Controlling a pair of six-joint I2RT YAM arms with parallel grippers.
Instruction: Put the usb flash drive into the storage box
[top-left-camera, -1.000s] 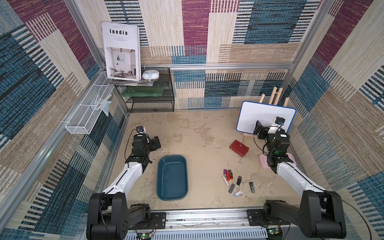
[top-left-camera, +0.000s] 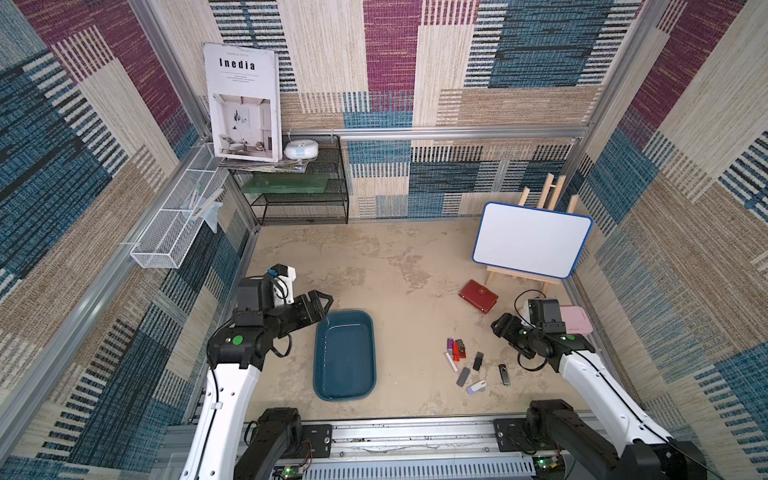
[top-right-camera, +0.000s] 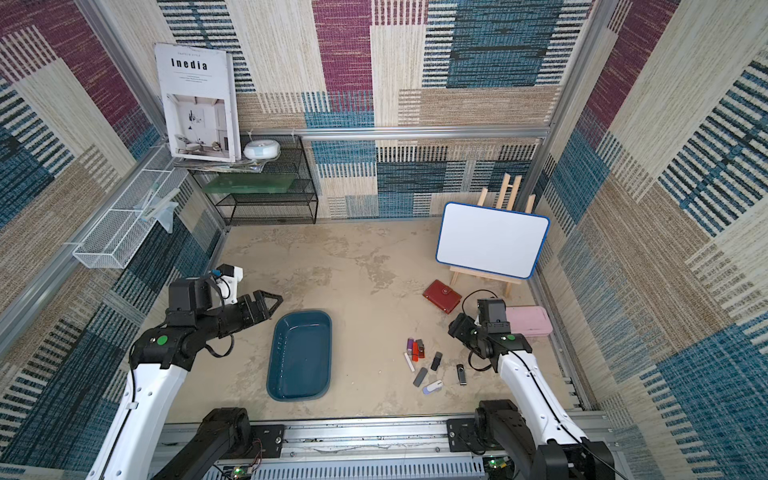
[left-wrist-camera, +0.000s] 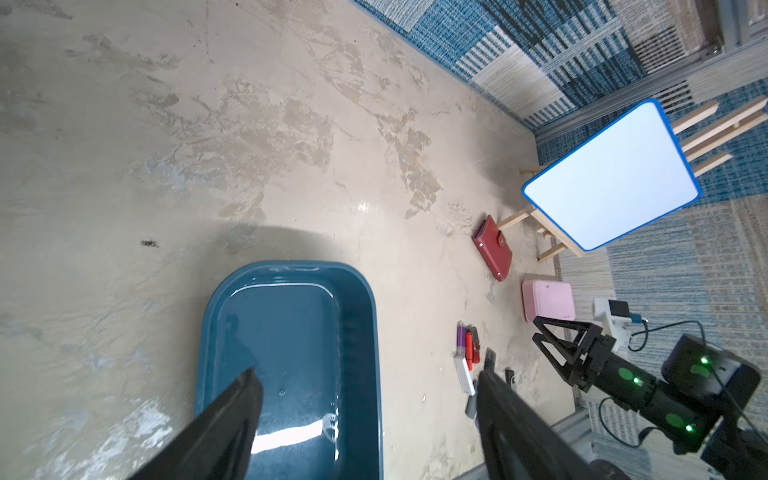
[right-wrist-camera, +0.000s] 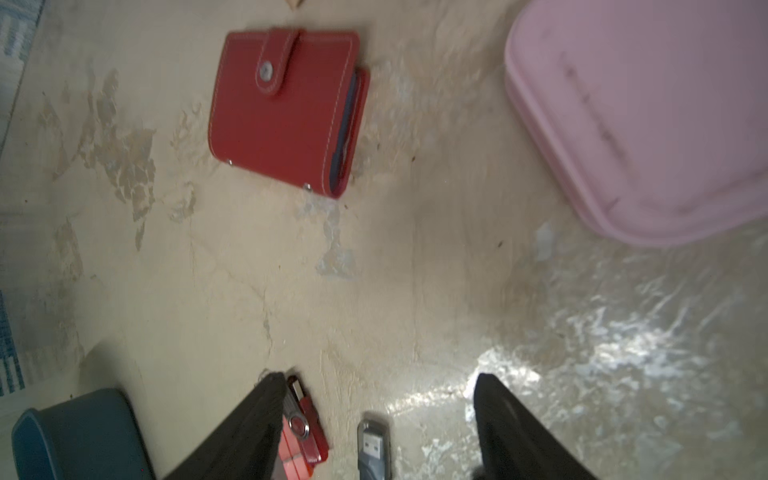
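Observation:
Several USB flash drives (top-left-camera: 462, 376) in red, purple, white, grey and black lie loose on the right front of the table. A dark teal open box (top-left-camera: 344, 356) sits left of them, empty. My left gripper (top-left-camera: 321, 302) hangs beside the box's far left corner, fingers apart with nothing visible between them. My right gripper (top-left-camera: 504, 328) is over the table between the drives and a pink box (right-wrist-camera: 640, 96), its fingertips spread, nothing seen between them in the right wrist view.
A red wallet (top-left-camera: 478, 296) lies before a whiteboard easel (top-left-camera: 532, 240) at back right. A wire shelf (top-left-camera: 300, 204) stands at back left. The middle of the table is clear.
My right gripper has come down and forward from before the whiteboard toward the drives. My left arm has shifted and turned, its gripper now pointing further right.

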